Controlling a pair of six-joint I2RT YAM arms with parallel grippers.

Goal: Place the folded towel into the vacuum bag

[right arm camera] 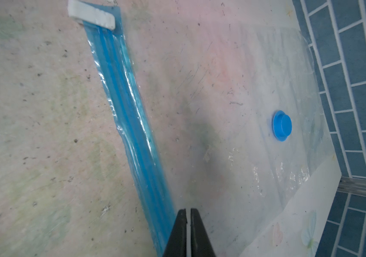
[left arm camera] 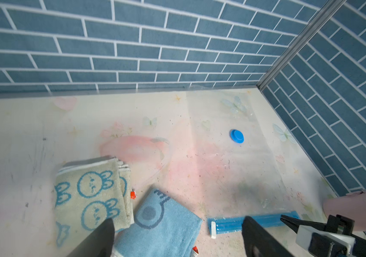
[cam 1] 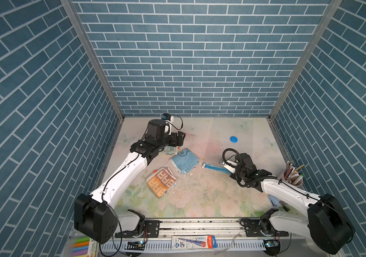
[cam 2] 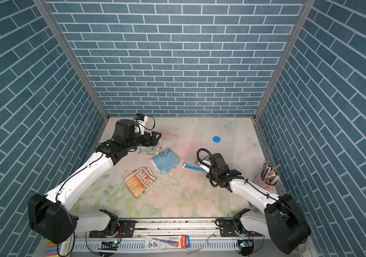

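Observation:
A clear vacuum bag (right arm camera: 234,162) lies flat at the table's right-centre, with a blue zip strip (right arm camera: 127,120), white slider (right arm camera: 90,15) and blue valve (right arm camera: 281,126). My right gripper is shut, its fingertips over the strip's near part; what is between them cannot be made out. Three folded towels lie left: cream (left arm camera: 88,201), blue (left arm camera: 157,227) and orange-brown (cam 1: 160,182). My left gripper is open, raised above the cream and blue towels, empty.
A pink cup of pens and tools (cam 2: 267,181) stands at the right edge. Tiled walls surround the table on three sides. The front middle of the table is clear.

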